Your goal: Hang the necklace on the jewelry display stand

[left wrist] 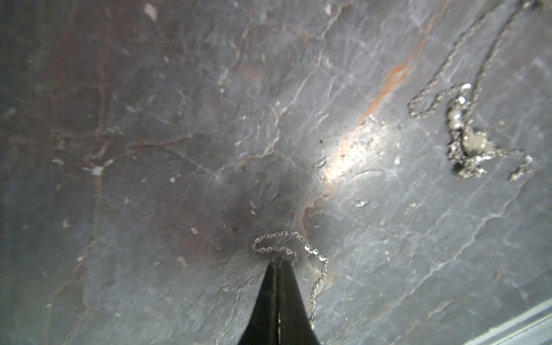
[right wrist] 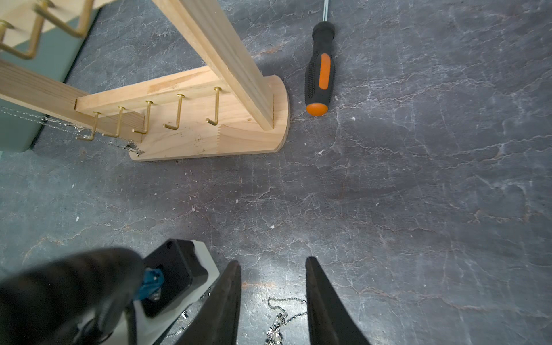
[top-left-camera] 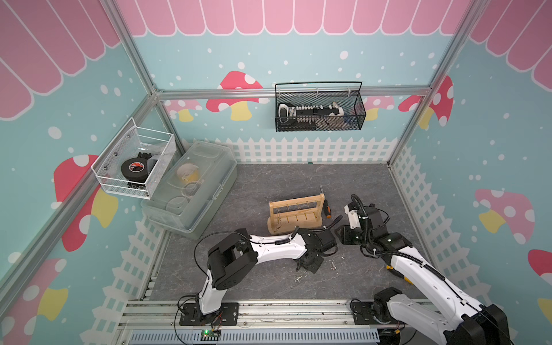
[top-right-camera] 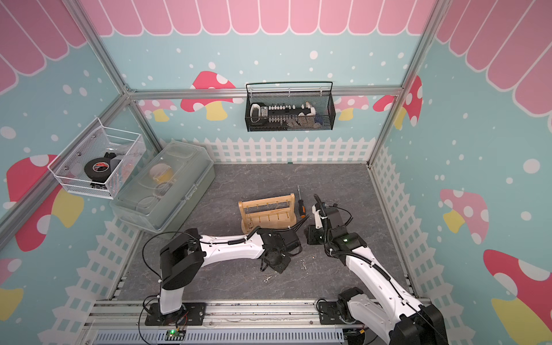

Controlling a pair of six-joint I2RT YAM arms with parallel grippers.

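Observation:
The wooden jewelry stand (top-left-camera: 295, 225) has gold hooks and, in the right wrist view, a chain draped at its left end. My left gripper is low over the table, shut, with a thin silver chain (left wrist: 319, 279) at its tips; whether it grips the chain is unclear. Another necklace with a pendant (left wrist: 475, 143) lies in the upper right of the left wrist view. My right gripper is part open above the table right of the stand, nothing between its fingers, with a necklace (right wrist: 276, 325) on the table below.
An orange-black screwdriver (right wrist: 319, 74) lies right of the stand. A lidded clear plastic box (top-left-camera: 189, 192) fills the back left. Wire baskets hang on the back and left walls. The back right of the table (top-left-camera: 287, 181) is clear.

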